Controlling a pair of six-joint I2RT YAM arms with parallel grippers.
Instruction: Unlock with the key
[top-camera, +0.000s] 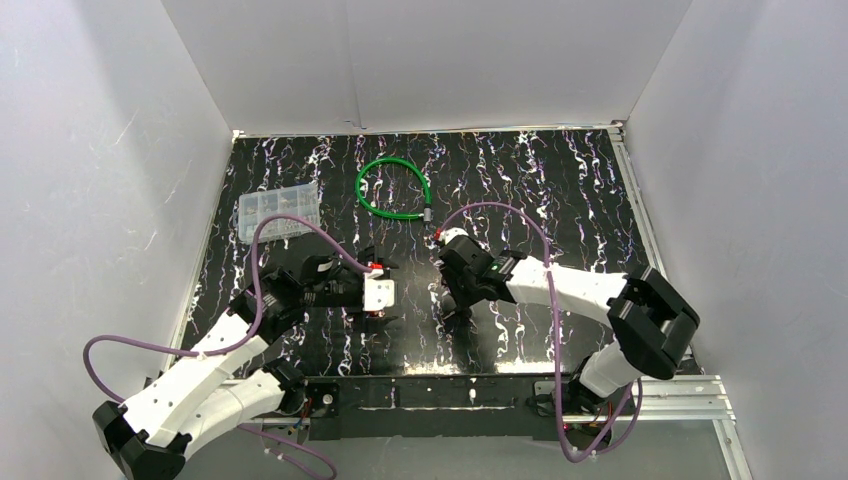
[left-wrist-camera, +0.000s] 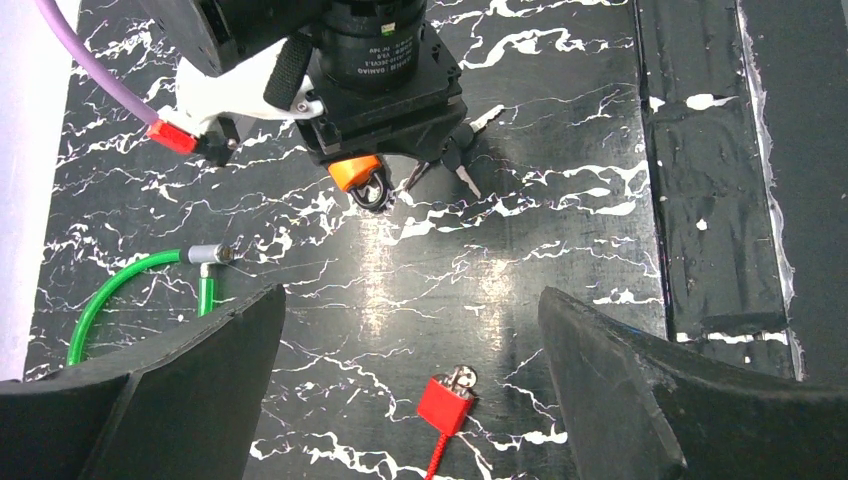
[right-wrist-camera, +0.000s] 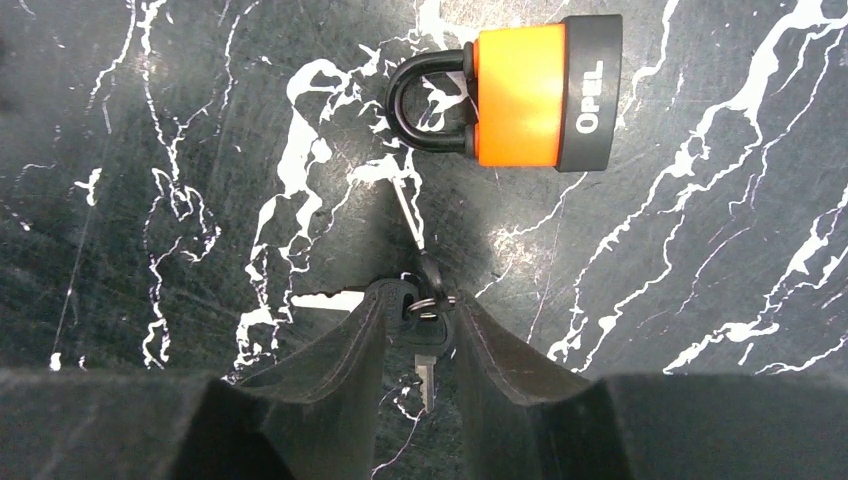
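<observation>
In the right wrist view, a bunch of dark-headed keys on a small ring (right-wrist-camera: 428, 308) sits between the fingertips of my right gripper. Those fingers are drawn close around the key heads, and the blades fan out in several directions. An orange padlock with a dark end (right-wrist-camera: 520, 95) lies on its side just ahead of the keys, its black shackle pointing left. From the left wrist view, the padlock (left-wrist-camera: 355, 173) and keys (left-wrist-camera: 458, 148) show beside the right arm. My left gripper stands wide open and empty.
A red item with a metal clip (left-wrist-camera: 445, 402) and red cord is visible between the left fingers. Farther back lie a green hose loop (top-camera: 359, 190) and a clear compartment box (top-camera: 279, 212). The right side of the black marbled table (top-camera: 590, 220) is free.
</observation>
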